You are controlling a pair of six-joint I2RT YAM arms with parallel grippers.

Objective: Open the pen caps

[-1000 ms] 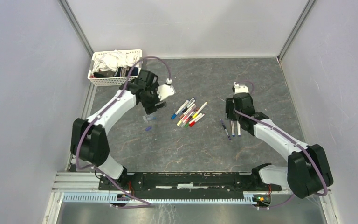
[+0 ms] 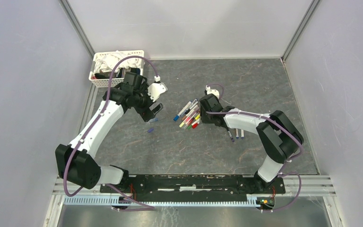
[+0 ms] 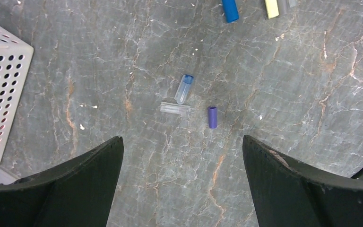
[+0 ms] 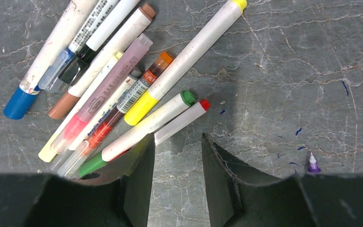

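Capped markers lie in a loose pile (image 2: 187,115) at mid-table. In the right wrist view they include a thick yellow-ended marker (image 4: 189,54), a green-ended one (image 4: 144,124) and a red-ended one (image 4: 182,123). My right gripper is above the pile's near right side, partly open with nothing between its fingers; its left finger covers part of the red-ended marker. A bare purple nib (image 4: 313,163) shows at lower right. My left gripper is wide open and empty. Ahead of it lie a clear blue-ended cap (image 3: 184,89), a clear cap (image 3: 175,108) and a purple-blue cap (image 3: 212,117).
A white perforated basket (image 2: 102,83) with cloth and dark items stands at the back left. Right of the pile, slim pens (image 2: 237,134) lie side by side, partly beneath the right arm. Small blue ink marks (image 4: 298,131) dot the tabletop. The back right is clear.
My right gripper has swung left from the slim pens to the marker pile. My left gripper has shifted slightly left, near the loose caps.
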